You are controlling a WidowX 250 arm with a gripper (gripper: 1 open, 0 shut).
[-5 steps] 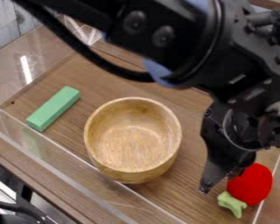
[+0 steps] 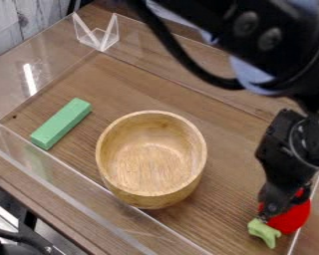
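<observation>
A red object with a pale green top (image 2: 265, 230), like a toy vegetable, lies at the lower right of the table. My black gripper (image 2: 277, 199) is down over the red body (image 2: 297, 215), hiding much of it; whether its fingers are closed on it I cannot tell. A round wooden bowl (image 2: 151, 159) stands left of it, apart.
A green block (image 2: 61, 123) lies on the left. A clear plastic item (image 2: 99, 28) stands at the back left. The middle and back of the wooden table (image 2: 149, 80) are largely free.
My gripper and arm have moved right, from beside the red object to over it, now covering more of it.
</observation>
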